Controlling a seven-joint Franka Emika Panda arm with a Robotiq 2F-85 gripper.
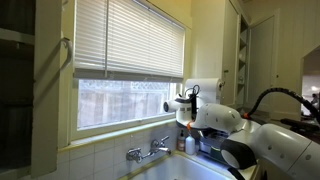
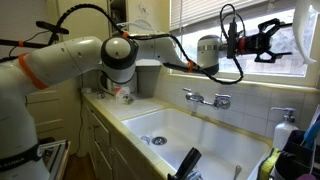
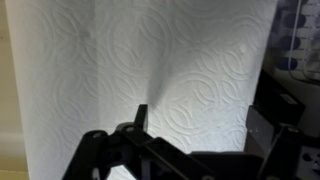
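Note:
A white paper towel roll with an embossed pattern fills most of the wrist view, close in front of my gripper. The gripper's fingers stand open; one dark fingertip is seen against the paper and the other by the roll's right edge. In exterior view 2 the roll is cut off at the right border, with the black gripper just left of it. Exterior view 1 has the roll just right of the window, by the cabinet. Whether the fingers touch the paper, I cannot tell.
Below the arm lies a white sink with a wall faucet. A soap bottle stands at its right corner, near a dish rack. Behind the gripper is the window; a cabinet is close on the right.

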